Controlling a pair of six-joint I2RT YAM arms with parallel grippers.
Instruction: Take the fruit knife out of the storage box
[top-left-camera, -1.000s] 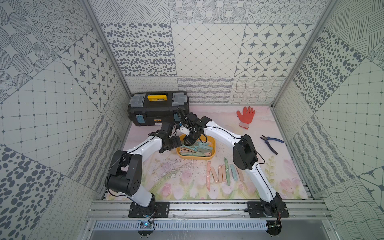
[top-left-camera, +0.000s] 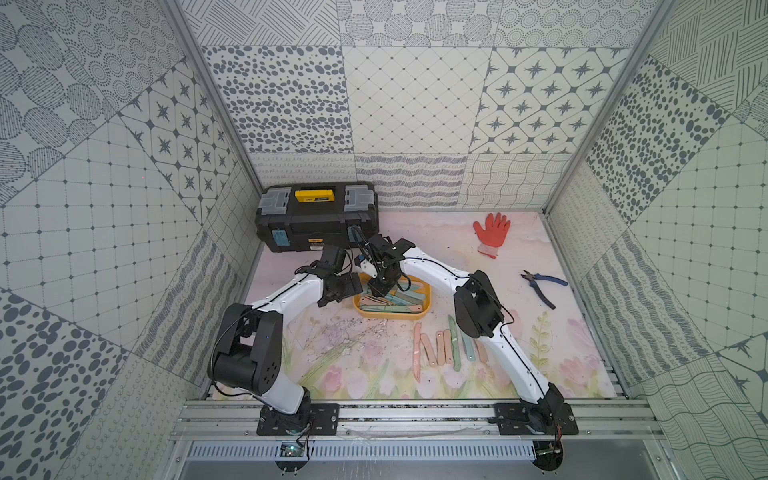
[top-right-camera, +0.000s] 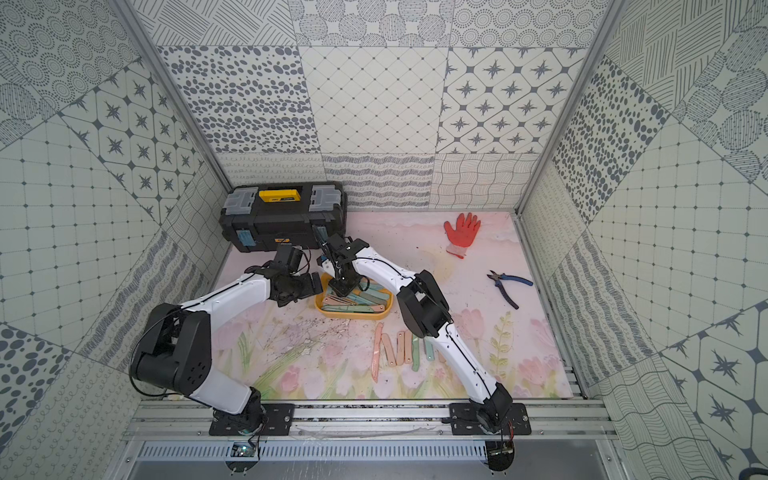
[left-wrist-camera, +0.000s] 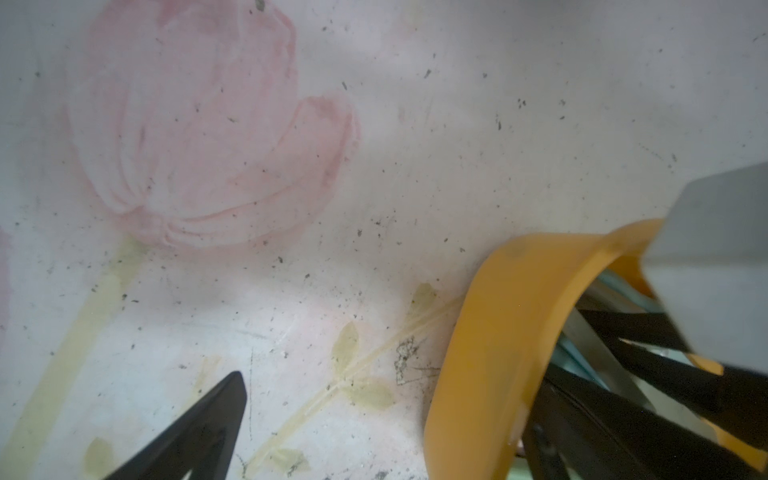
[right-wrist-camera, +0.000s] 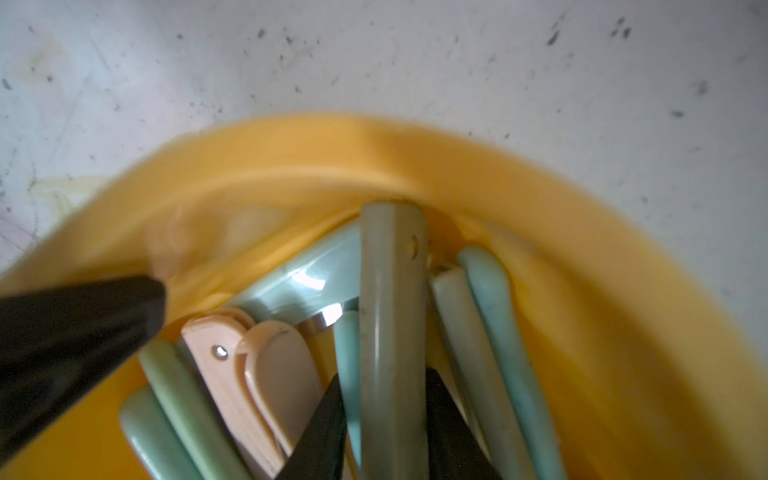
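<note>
The orange storage box (top-left-camera: 424, 304) holds several pastel fruit knives and peelers in green, teal and pink. My right gripper is down inside it, its dark fingertips on either side of a grey-green knife handle (right-wrist-camera: 390, 304); whether they grip it is unclear. A pink folded knife (right-wrist-camera: 268, 376) lies beside that handle. My left gripper (top-left-camera: 349, 288) hangs just left of the box, open; in the left wrist view the box's end wall (left-wrist-camera: 488, 336) is near its fingers.
A black toolbox (top-left-camera: 316, 216) stands at the back left. A red glove (top-left-camera: 492, 232) and pliers (top-left-camera: 544, 288) lie on the right. Several knives (top-left-camera: 444, 348) lie in a row in front of the box. The front left of the table is mostly clear.
My right arm has moved lower and slightly left into the box over the last second. My left arm is nearly still.
</note>
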